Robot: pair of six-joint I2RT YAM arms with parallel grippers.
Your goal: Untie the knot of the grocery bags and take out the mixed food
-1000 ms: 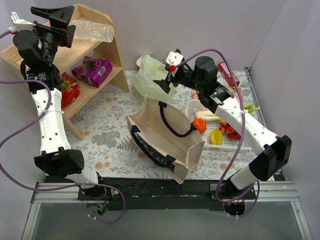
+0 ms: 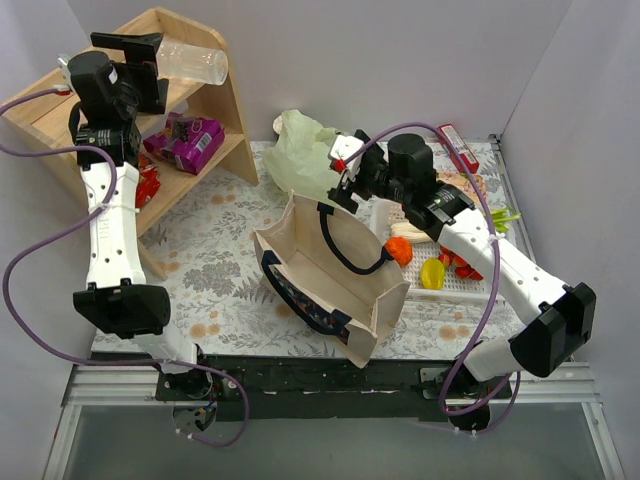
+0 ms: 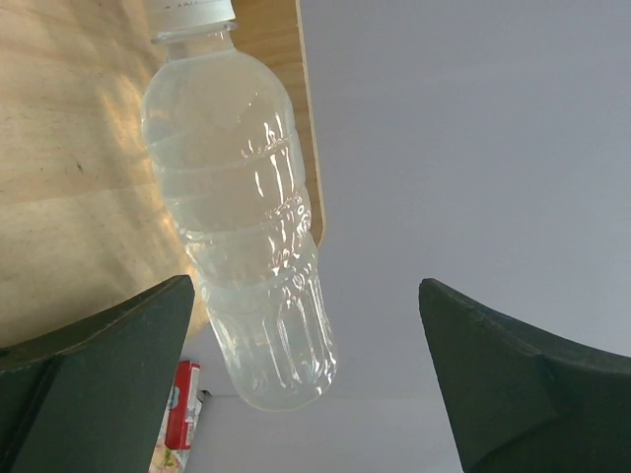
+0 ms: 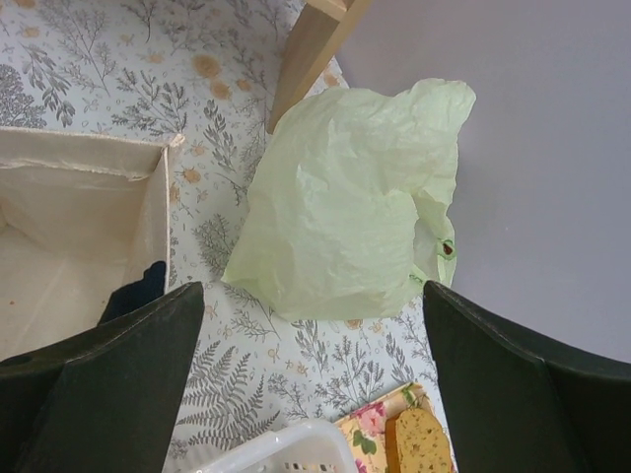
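A clear plastic bottle [image 3: 246, 197] lies on the top shelf [image 3: 79, 227] of the wooden rack. My left gripper [image 2: 148, 70] is open above it, and the bottle shows between the open fingers in the left wrist view. My right gripper [image 2: 345, 175] hangs open near the crumpled pale green plastic bag [image 4: 345, 197], which lies on the table behind the canvas tote [image 2: 330, 280]. I cannot tell whether the green bag is knotted.
A white tray [image 2: 450, 292] of vegetables stands at the right, with bread behind it. Purple [image 2: 190, 145] and red packets sit on the lower shelf. The patterned table surface is clear left of the tote.
My left arm has shifted to the right over the top shelf. My right arm has moved a little to the right and toward the front since a second ago.
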